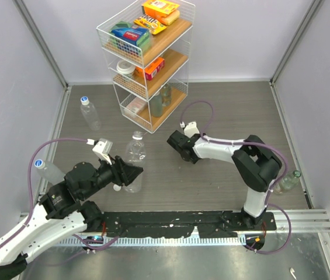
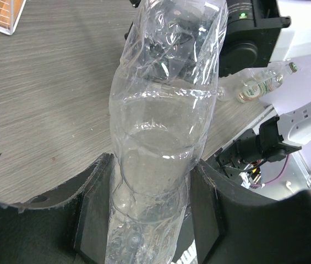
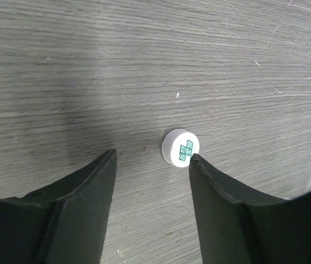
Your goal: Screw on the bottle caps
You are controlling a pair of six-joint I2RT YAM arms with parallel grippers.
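Observation:
My left gripper (image 1: 127, 171) is shut on a clear plastic bottle (image 1: 135, 149), held upright at the left-centre in the top view; in the left wrist view the bottle (image 2: 158, 137) fills the middle between the fingers. My right gripper is low over the floor, part open with nothing between its fingers. A small white cap (image 3: 180, 147) with a green mark lies on the wooden surface just beyond its right fingertip. A second white piece (image 1: 117, 188) lies beside the held bottle in the top view.
Capped bottles (image 1: 90, 114) stand along the left side. A wire shelf (image 1: 121, 87) with snacks and bottles is at the back. A green-tinted bottle is at the right edge. The middle-right floor is clear.

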